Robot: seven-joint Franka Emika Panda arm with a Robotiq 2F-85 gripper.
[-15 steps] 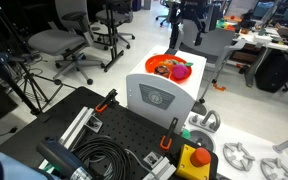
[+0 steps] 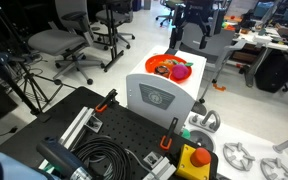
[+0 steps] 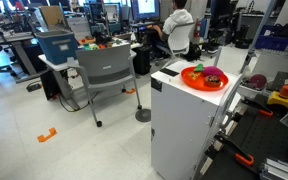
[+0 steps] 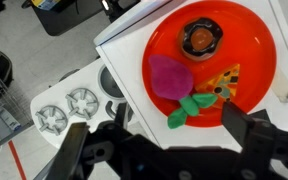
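Note:
A round red-orange plate (image 4: 246, 50) lies on a white surface, and in the wrist view it fills the right half. On it sit a chocolate-topped donut (image 4: 201, 39), a magenta vegetable (image 4: 169, 77) with green leaves (image 4: 191, 105), and a pizza slice (image 4: 224, 83). My gripper is open, its dark fingers wide apart along the bottom of the wrist view. Nothing is held between them. In exterior view 1 the gripper (image 2: 192, 42) hangs above and behind the plate (image 2: 161, 66), apart from the food.
A stove-top panel with burners (image 4: 82, 102) lies right of the white surface (image 4: 134, 60). Nearer in exterior view 1 are a faucet (image 2: 209, 120), a red-and-yellow block (image 2: 195, 162) and coiled black cable (image 2: 102, 157). Office chairs (image 2: 59, 40) stand behind.

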